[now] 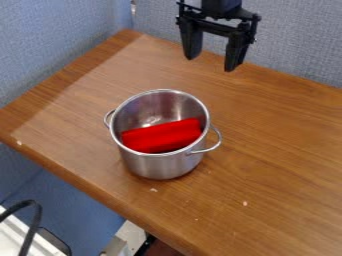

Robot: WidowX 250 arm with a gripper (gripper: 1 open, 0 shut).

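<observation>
A steel pot (pixel 158 166) with two side handles stands on the wooden table, left of centre and toward the front. A red cylindrical object (pixel 160 136) lies inside it. Above the back of the table, at the top of the view, my black gripper (pixel 211 50) hangs open, its two fingers apart with nothing between them, well away from the pot.
The wooden table (pixel 274 150) is clear to the right and behind the pot. Grey padded walls border the back and left. A cable and a white item sit below the table's left edge at the bottom corner.
</observation>
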